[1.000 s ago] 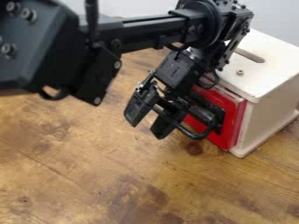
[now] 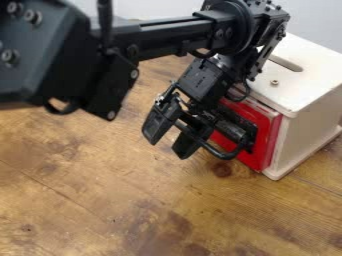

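The black gripper hangs angled downward at the centre of the camera view, its finger ends in front of a red panel on the front of a white wooden box. Dark gripper parts cover much of the red panel. I cannot tell whether the fingers are open or shut, or whether they touch the panel.
The white box stands at the right on a wooden floor, with a slot in its top. The floor to the left and in front is clear. The arm's upper links cross the top left of the view.
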